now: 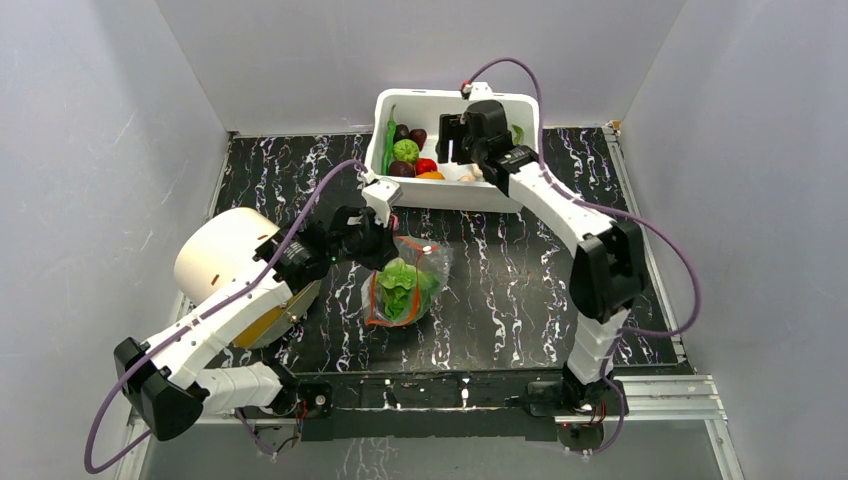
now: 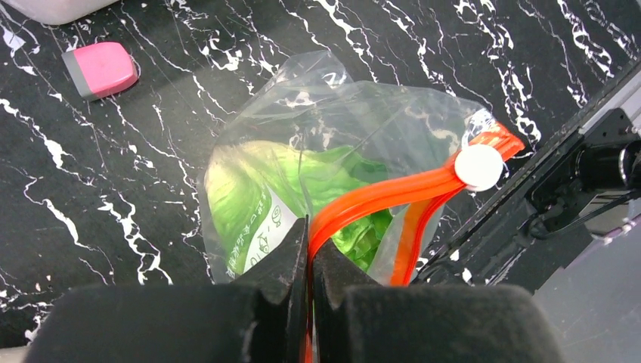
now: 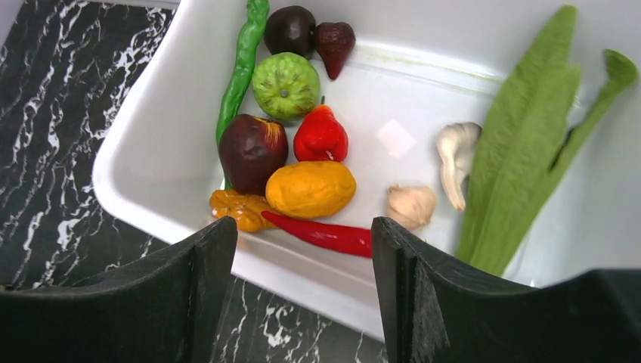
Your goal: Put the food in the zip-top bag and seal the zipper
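Note:
A clear zip top bag (image 1: 436, 262) with an orange zipper band (image 2: 385, 198) lies on the counter, green leafy lettuce (image 1: 402, 284) inside. My left gripper is shut on the orange rim of the bag; a white slider (image 2: 478, 167) sits near the band's far end. My right gripper is open over the white bin (image 1: 450, 195), nothing between its fingers. Below it in the right wrist view lie a red chili (image 3: 325, 233), an orange vegetable (image 3: 311, 188), a red pepper (image 3: 321, 134), garlic (image 3: 410, 205) and long green leaves (image 3: 521, 144).
A round cream-coloured container (image 1: 225, 262) stands beside the left arm. A pink eraser-like block (image 2: 104, 69) lies on the counter near the bag. The right part of the black marbled counter (image 1: 500, 300) is clear.

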